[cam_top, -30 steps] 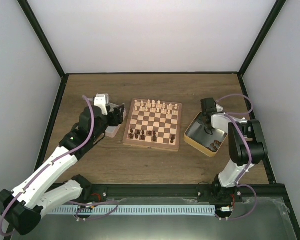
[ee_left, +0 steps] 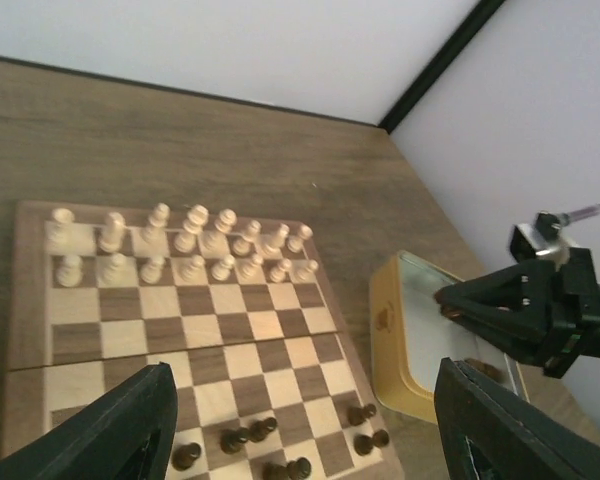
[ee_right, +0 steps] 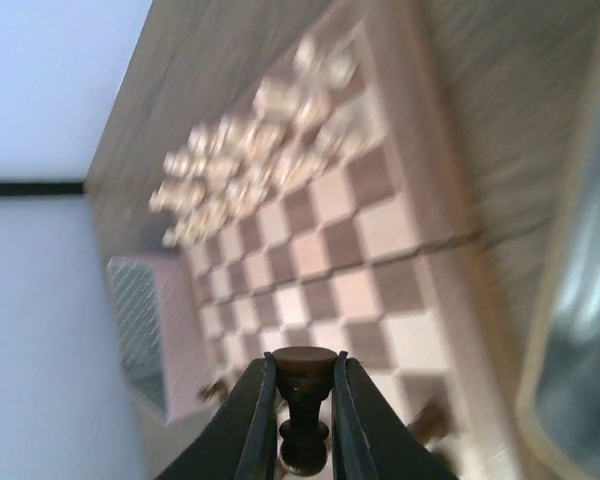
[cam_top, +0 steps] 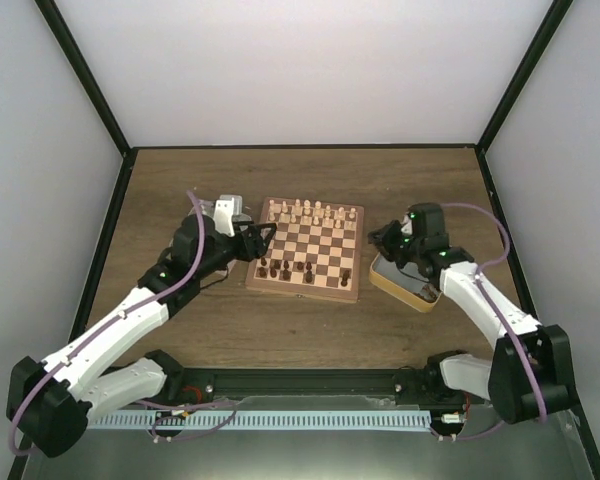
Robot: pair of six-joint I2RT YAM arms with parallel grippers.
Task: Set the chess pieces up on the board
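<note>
The chess board (cam_top: 305,284) holds light pieces (ee_left: 111,233) on its back rows and several dark pieces (ee_left: 234,440) on its near rows. My left gripper (cam_top: 266,232) is open above the board's left part, both fingers showing in the left wrist view with nothing between. My right gripper (cam_top: 378,238) is at the board's right side, shut on a dark chess piece (ee_right: 305,410), held sideways between the fingertips.
A yellow-rimmed box (cam_top: 400,291) with some dark pieces inside stands right of the board. A pink box (ee_right: 175,335), silvery inside, sits at the left, partly under the left arm. The table's front is clear.
My right gripper has risen from the yellow box and moved left toward the board. My left arm has moved right, over the board's left part.
</note>
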